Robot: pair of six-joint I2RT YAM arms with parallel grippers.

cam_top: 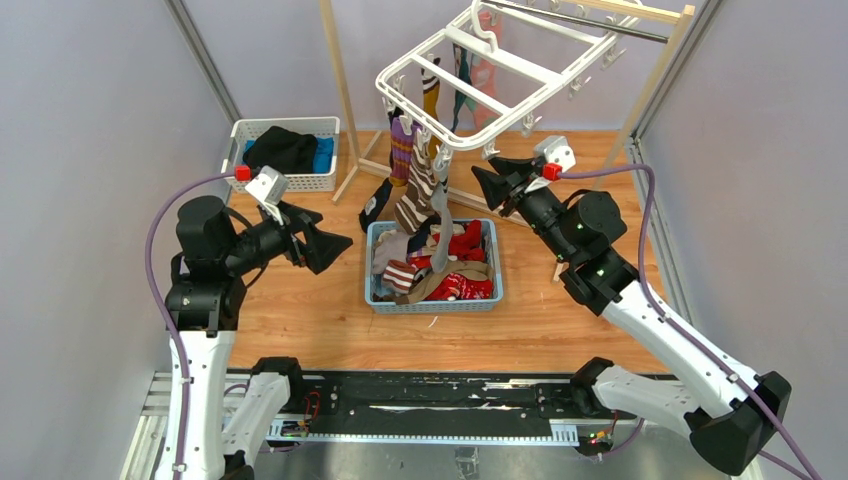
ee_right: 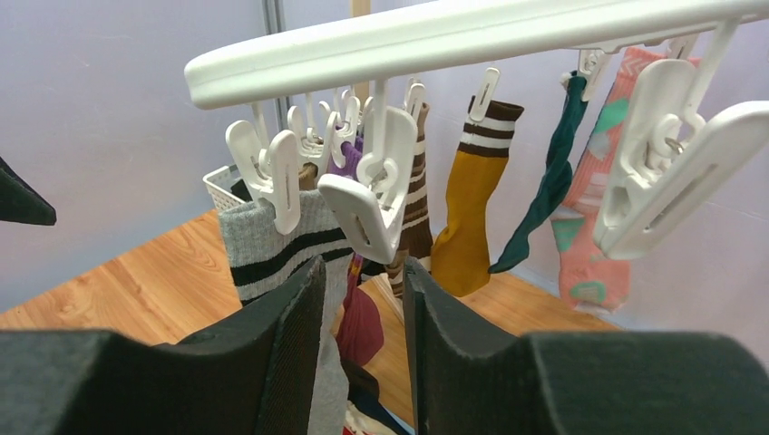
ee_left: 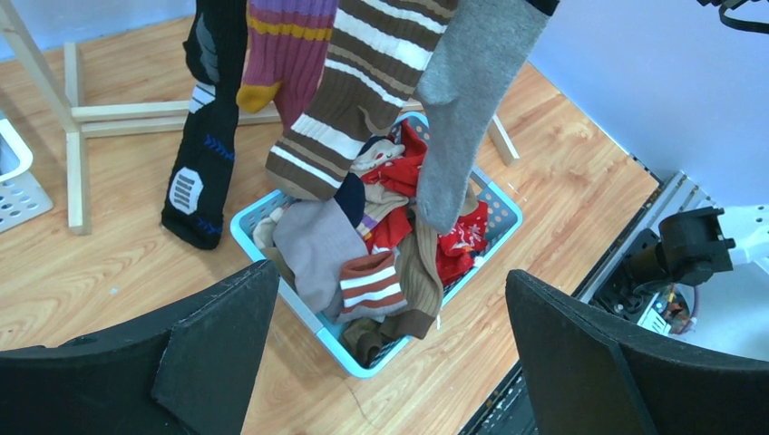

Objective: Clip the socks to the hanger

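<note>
The white hanger (cam_top: 548, 88) hangs from the rack with several clips around its frame. Purple, brown-striped and grey socks (cam_top: 438, 225) hang clipped along its left side, close together over the blue basket (cam_top: 372, 298). That basket holds a heap of loose socks (ee_left: 319, 240). My left gripper (cam_top: 325, 250) is open and empty, left of the basket. Near the hanger's front right edge is my right gripper, partly open, its fingers (ee_right: 295, 313) just below an empty clip (ee_right: 370, 204) with nothing between them. The clip's lower end is close above the fingertips.
At the back left stands a white basket (cam_top: 312, 183) with dark and blue cloth. The wooden rack (cam_top: 338, 75) frames the hanger. Another empty clip (ee_right: 671, 163) hangs to the right in the right wrist view. The front tabletop (cam_top: 430, 345) is clear.
</note>
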